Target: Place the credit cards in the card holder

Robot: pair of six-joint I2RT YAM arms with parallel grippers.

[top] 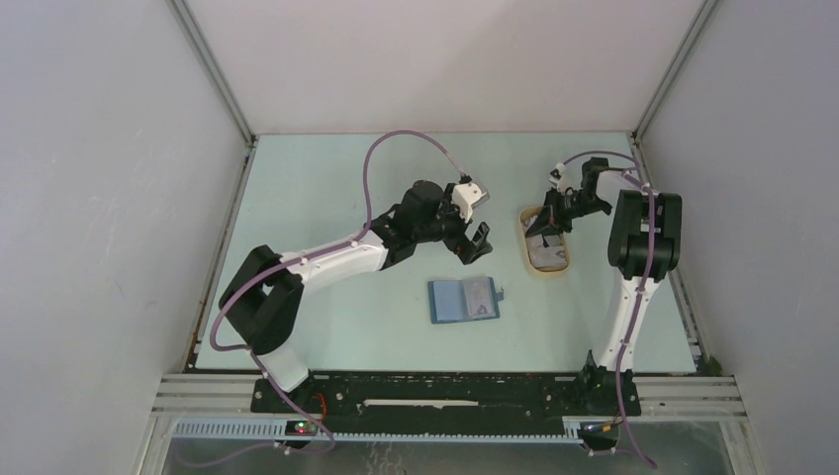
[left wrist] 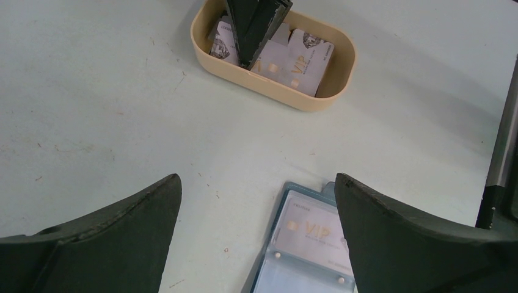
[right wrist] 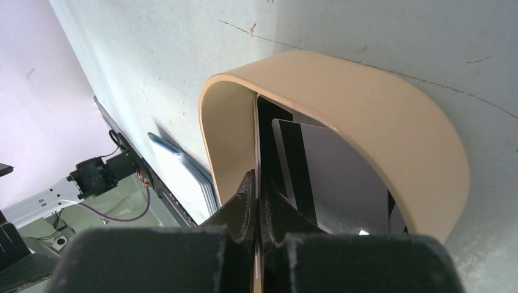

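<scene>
A beige oval bin (top: 545,269) holds several cards, some printed VIP (left wrist: 303,61). My right gripper is down inside it with its fingertips shut near the inner wall, beside dark-striped grey cards (right wrist: 339,177); one card is held edge-on between them. The blue card holder (top: 447,300) lies open toward the table's front, with a VIP card visible in its right sleeve in the left wrist view. My left gripper hangs open above the table, left of the bin, its fingers framing the holder in its view.
The table (top: 307,168) is clear at the back left and around the holder. Walls border it at the back and both sides; the right arm stands close to the right edge.
</scene>
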